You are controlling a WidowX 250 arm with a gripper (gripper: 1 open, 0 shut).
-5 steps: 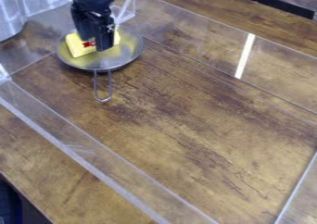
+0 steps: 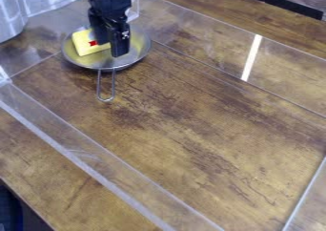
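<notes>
A steel pan (image 2: 133, 53) with a wire handle pointing toward the front sits at the back left of the wooden table. In it, at the left, lies a yellow block (image 2: 87, 45) with a red mark. My black gripper (image 2: 109, 46) is down over the pan beside the block, covering part of it. By the look of it the fingers are apart, though their tips are hard to make out.
Clear plastic strips (image 2: 117, 185) run along the table's edges. A white object (image 2: 10, 10) stands at the far left. The middle and right of the wooden table (image 2: 204, 130) are bare.
The yellow block sits slightly further right, along with the pan, and at a slightly different angle. My gripper has shifted a little over it.
</notes>
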